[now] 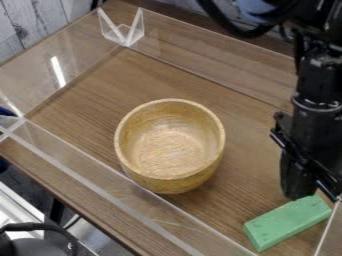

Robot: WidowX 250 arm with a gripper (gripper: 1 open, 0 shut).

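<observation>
My black gripper [302, 183] reaches down at the right edge of the view, shut, with nothing seen between its fingers. Its tip is close above a green rectangular block [285, 223] lying flat at the bottom right. Whether it touches the block I cannot tell. A round wooden bowl [170, 145] stands left of them, near the middle.
The wooden tabletop [174, 65] is clear behind the bowl and to its left. Transparent walls [123, 28] show at the back and along the near left edge. Black cables lie at the bottom left corner.
</observation>
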